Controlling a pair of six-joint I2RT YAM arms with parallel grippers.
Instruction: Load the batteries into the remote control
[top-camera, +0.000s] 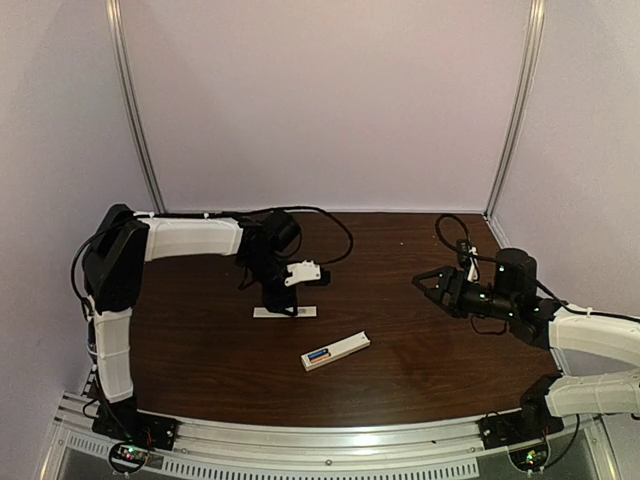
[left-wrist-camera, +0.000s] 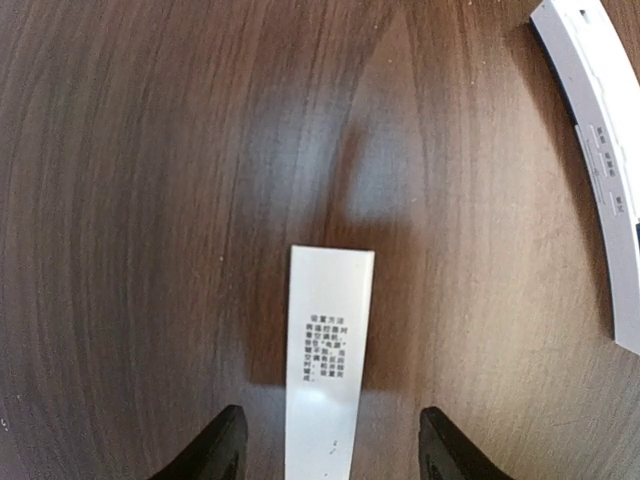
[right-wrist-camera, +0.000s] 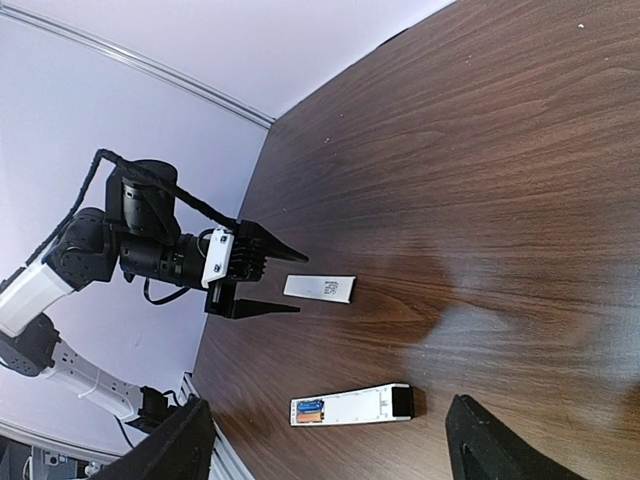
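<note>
The white remote control (top-camera: 344, 346) lies on the table, batteries (right-wrist-camera: 309, 410) showing blue and orange at its left end in the top and right wrist views. Behind it, to the left, a white strip with printed text, apparently the battery cover (left-wrist-camera: 324, 285), lies flat. My left gripper is over that cover, fingers apart on either side of its near end, holding nothing. My right gripper stands open above the right side of the table, pointing left, nothing between its fingers.
The wooden table (top-camera: 210, 360) is otherwise clear. White walls (top-camera: 325, 110) enclose it at back and sides, and a metal rail (top-camera: 330, 440) runs along the front edge.
</note>
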